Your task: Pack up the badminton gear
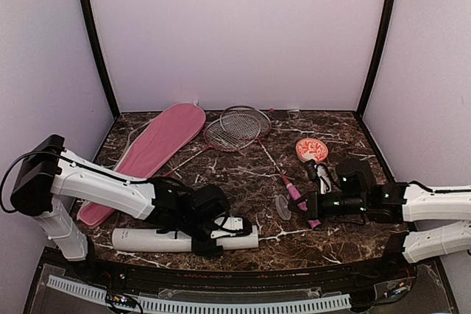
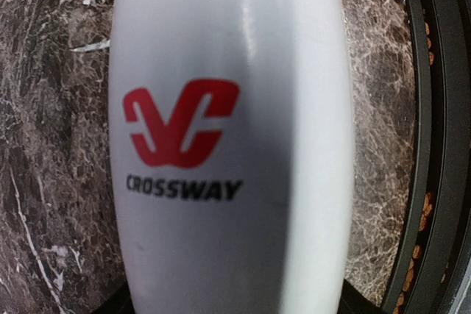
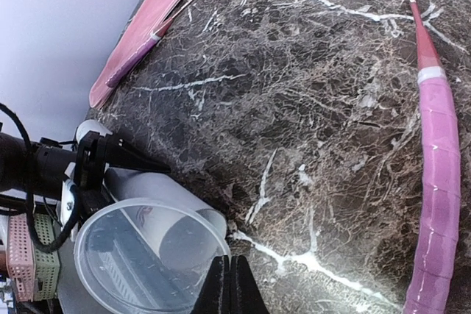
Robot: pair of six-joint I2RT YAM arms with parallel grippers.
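A white tube (image 1: pixel 147 240) marked CROSSWAY lies along the table's front edge. My left gripper (image 1: pixel 207 246) straddles it, a dark fingertip (image 2: pixel 118 304) low on each side of the white wall; whether they press on it does not show. Over at the right, my right gripper is shut on the rim of a clear round lid (image 3: pixel 110 255), held above the table past the tube's open end. Two rackets (image 1: pixel 240 127) overlap at the back; one has a pink grip (image 3: pixel 438 174), partly below my right gripper in the top view. A long pink bag (image 1: pixel 165 137) lies back left.
An orange-red patterned round item (image 1: pixel 312 149) sits at the back right. A black rail (image 1: pixel 243 274) bounds the table's front, and a white perforated strip (image 1: pixel 199 305) lies beyond it. Bare marble (image 1: pixel 235 189) shows mid-table.
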